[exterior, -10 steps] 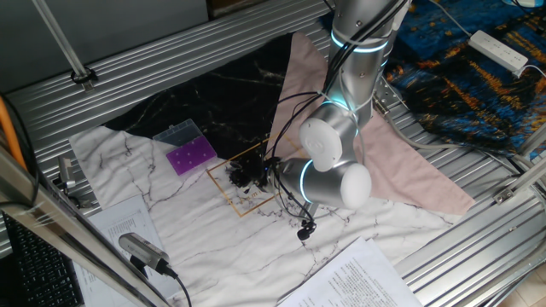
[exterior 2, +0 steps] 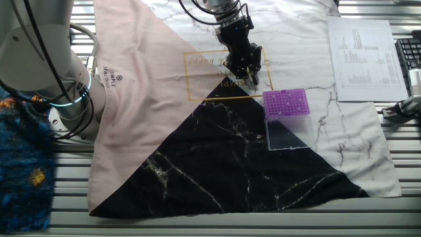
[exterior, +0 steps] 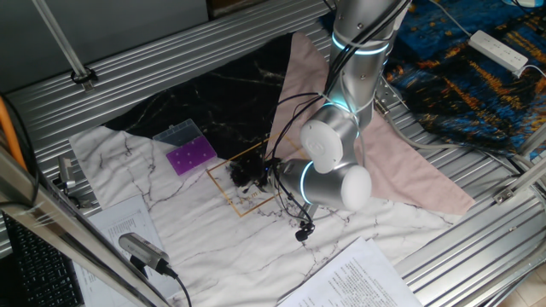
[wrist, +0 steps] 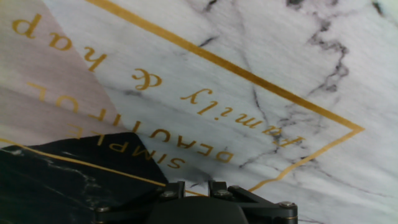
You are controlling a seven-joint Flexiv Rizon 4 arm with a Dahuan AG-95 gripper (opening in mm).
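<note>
My gripper shows at the bottom edge of the wrist view, its two black fingertips [wrist: 217, 188] a modest gap apart. Pale cloth and a bit of gold line show through that gap, with no object seen between them. Exterior view 2 has the gripper [exterior 2: 252, 81] pointing down over the gold-framed print, close to a purple rack [exterior 2: 286, 103]. The rack, dotted with holes, sits in one half of a hinged case whose clear lid [exterior 2: 289, 133] lies opened out flat. In exterior view 1 the dark gripper [exterior: 245, 173] stands beside the purple rack [exterior: 191, 156], apart from it.
A cloth [exterior 2: 177, 155] in pink, black and white marble covers the ribbed metal table. Printed sheets [exterior: 354, 277] lie along one edge, and a small camera [exterior: 143, 251] on a post stands near a keyboard [exterior: 38, 264]. Much of the black cloth area is bare.
The gripper's dark fingers have shifted very slightly in exterior view 1, and the small attachment below the wrist with them. The purple rack and its lid have stayed where they were.
</note>
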